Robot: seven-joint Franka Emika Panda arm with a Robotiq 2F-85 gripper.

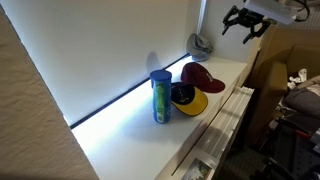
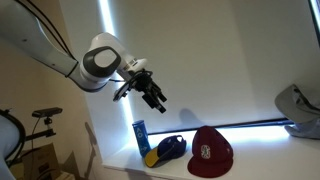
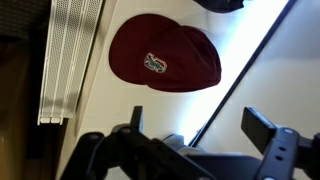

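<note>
My gripper [image 1: 237,30] hangs in the air above the shelf's far end, its fingers wide apart and nothing between them. In the wrist view the open gripper has a maroon cap [image 3: 165,55] with a front emblem beyond it, up and to the left. A grey cap [image 1: 199,46] stands against the wall at the far end. Nearer lie the maroon cap [image 1: 201,77] and a dark blue cap with a yellow brim [image 1: 190,101]. An upright blue cylindrical can [image 1: 161,98] is beside them.
The white shelf [image 1: 128,142] is clear in front of the can, with a wall along its back. A slotted white ledge [image 1: 221,126] runs below its front edge. A cardboard box [image 2: 40,162] sits at the far left in the second exterior view.
</note>
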